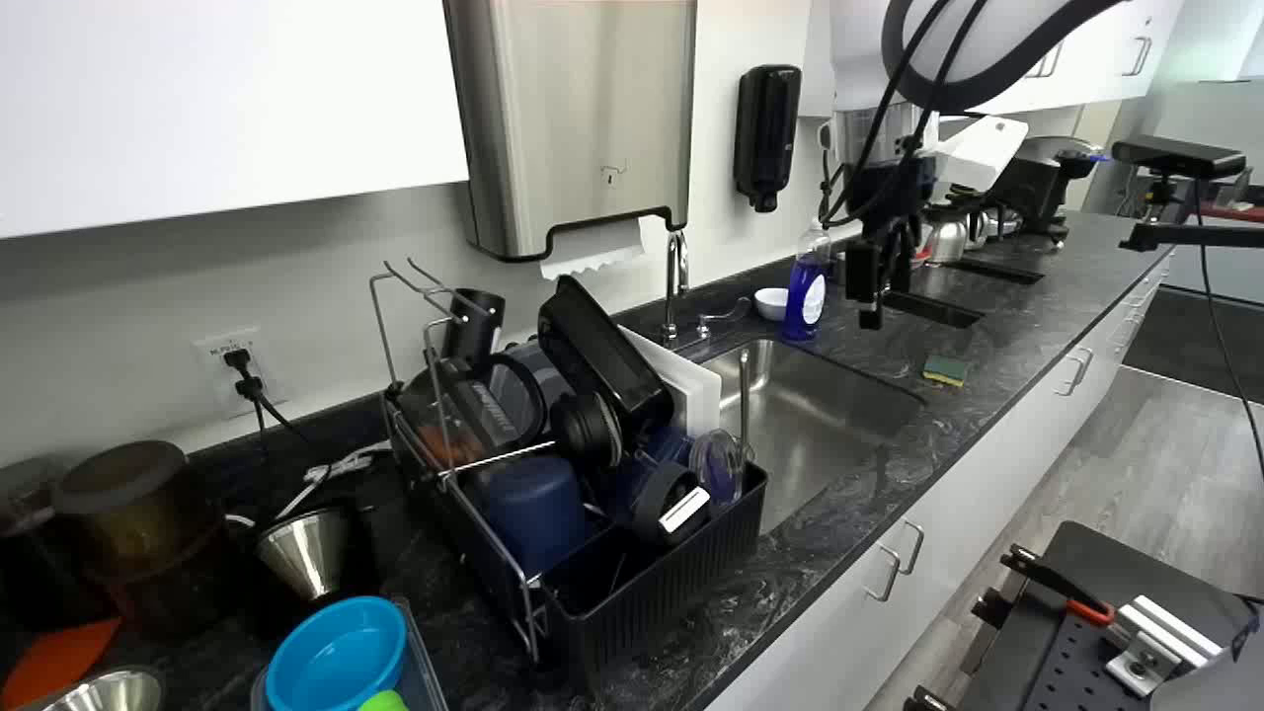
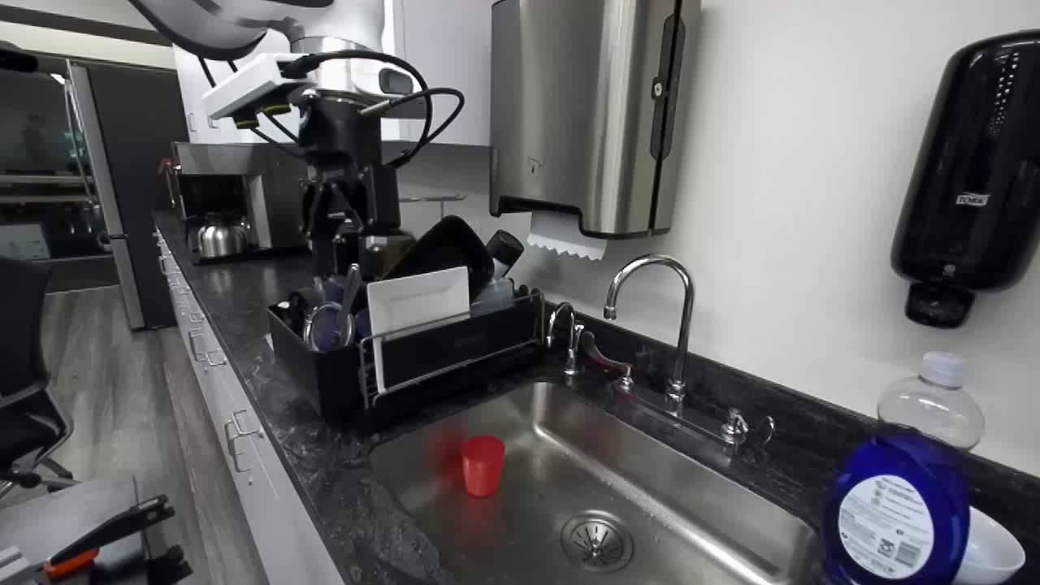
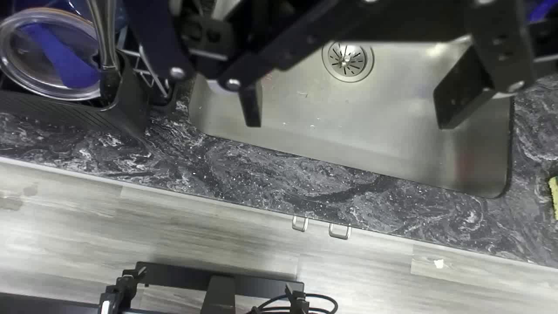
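My gripper is open, its two black fingers (image 3: 463, 94) wide apart with nothing between them. Below it the wrist view looks down on the steel sink (image 3: 335, 120) and the counter's front strip. In the first exterior view the gripper (image 1: 874, 290) hangs high, fingers downward; the second shows the gripper (image 2: 341, 234) from the other side, clear of the counter. A red cup (image 2: 483, 466) stands in the sink near its left side, left of the drain (image 2: 596, 541). I cannot make out the cup itself in the wrist view; the rack hides that part of the sink in the first exterior view.
A full dish rack (image 1: 670, 604) with black pans, lids and a white board (image 2: 419, 307) borders the sink. Around the basin are the faucet (image 2: 682, 322), a blue soap bottle (image 1: 806, 290), a white bowl (image 1: 772, 304) and a sponge (image 1: 945, 371). The front counter strip (image 3: 293, 172) is bare.
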